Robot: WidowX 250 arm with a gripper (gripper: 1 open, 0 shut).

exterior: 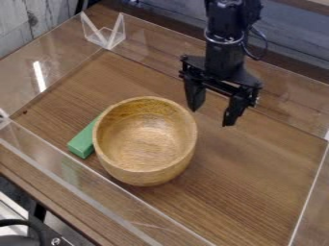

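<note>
My black gripper (215, 106) hangs from the arm over the wooden table, open, behind and to the right of a large round tan bowl (144, 163). A small green block (85, 136) lies at the bowl's left side, partly hidden by it. Nothing shows held between the fingers.
A clear plastic piece (104, 29) stands at the back left of the table. Black cables and items are at the lower left, off the table's edge. The right and middle of the table are bare.
</note>
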